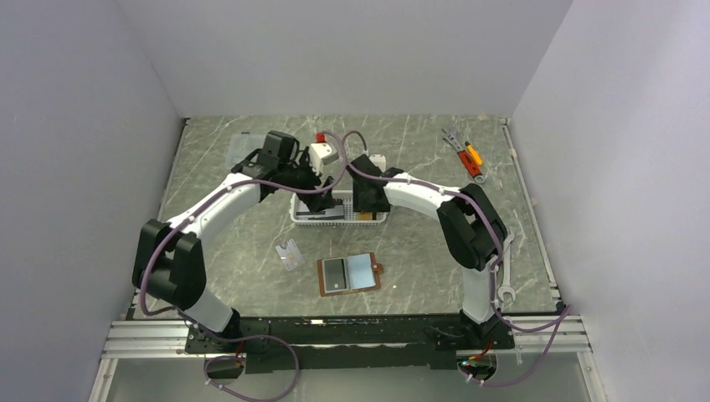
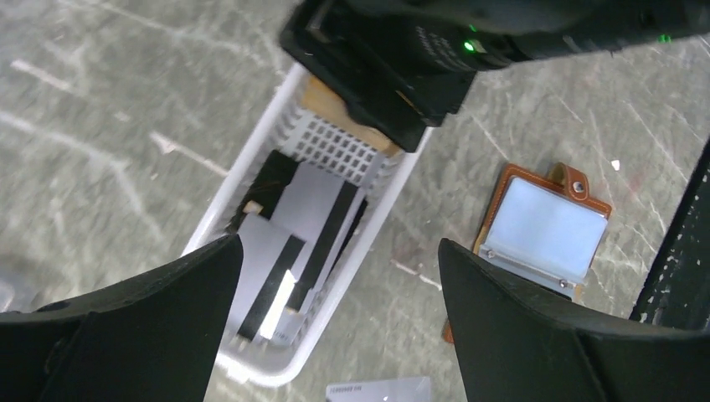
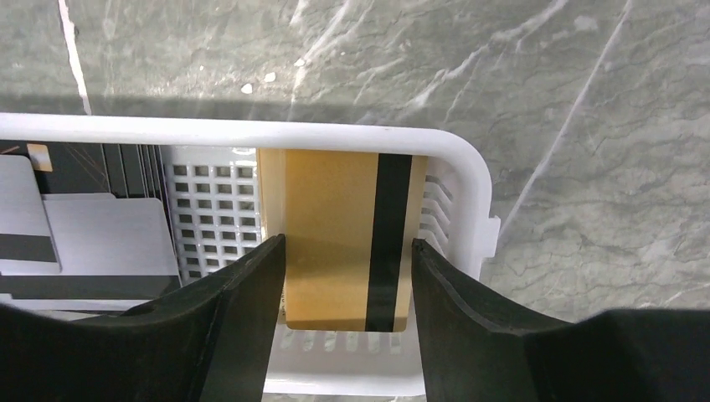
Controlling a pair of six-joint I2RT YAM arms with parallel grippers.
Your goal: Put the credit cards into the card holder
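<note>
A white basket [image 3: 352, 132] holds silver-and-black cards [image 2: 310, 209] at one end and gold cards with a black stripe [image 3: 331, 234] at the other. My right gripper is low over the gold cards, its fingertips apart on either side of the top one; whether they grip it is unclear. My left gripper is open above the silver cards, with nothing held between its fingers. A brown card holder [image 1: 364, 285] lies open on the table in front of the basket.
A clear card sleeve [image 1: 290, 255] lies left of the holder. Pliers [image 1: 465, 159] are at the back right and a wrench [image 1: 506, 285] at the front right. The front middle of the table is otherwise clear.
</note>
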